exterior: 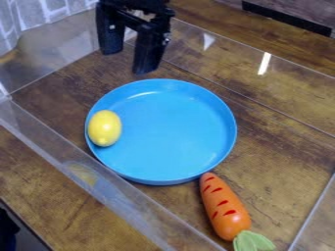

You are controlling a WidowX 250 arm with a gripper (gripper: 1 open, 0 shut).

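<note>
My black gripper (128,51) hangs at the top, open, above and behind a blue plate (170,137), with nothing between its fingers. A yellow lemon-like object (105,127) rests on the left side of the plate. An orange toy carrot (224,208) with red marks and pale green leaves lies on the wooden surface to the lower right of the plate.
Clear walls or strips edge the wooden area (262,118), along the lower left, the back and the right. The wood to the right of the plate is bare.
</note>
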